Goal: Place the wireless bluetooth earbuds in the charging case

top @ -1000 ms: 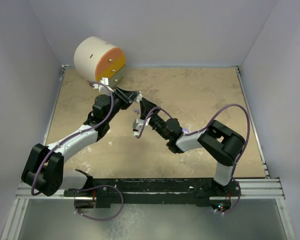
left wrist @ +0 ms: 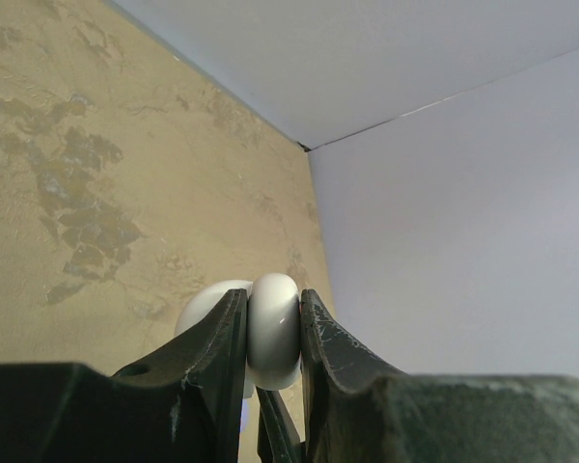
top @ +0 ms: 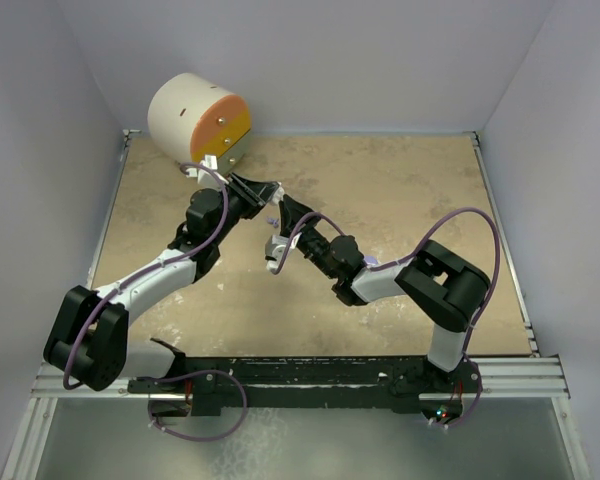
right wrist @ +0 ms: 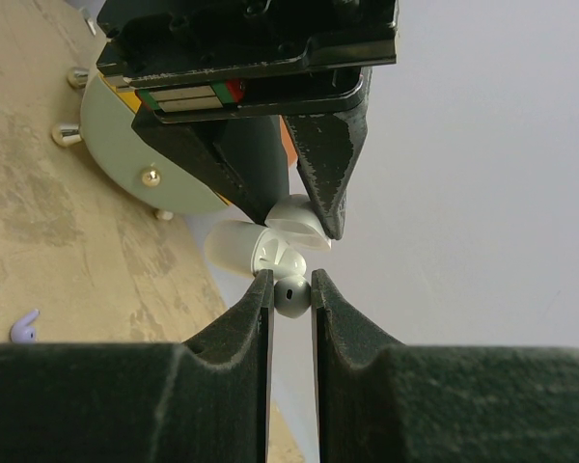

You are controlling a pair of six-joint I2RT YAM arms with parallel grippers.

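Note:
The white charging case (right wrist: 234, 246) is held in the air, its lid (right wrist: 299, 217) raised, between the fingers of my left gripper (top: 268, 192), which is shut on it. My right gripper is shut on a small white earbud (right wrist: 291, 300) right at the case's opening; whether it is inside cannot be told. In the left wrist view the white case (left wrist: 274, 328) fills the gap between the dark fingers, with the right gripper mostly hidden behind it. A small purple earbud-like piece (right wrist: 23, 326) lies on the board below.
A white drum-shaped object with coloured drawers (top: 200, 115) stands at the back left. The tan board (top: 410, 170) is clear at back right. Grey walls enclose the back and sides.

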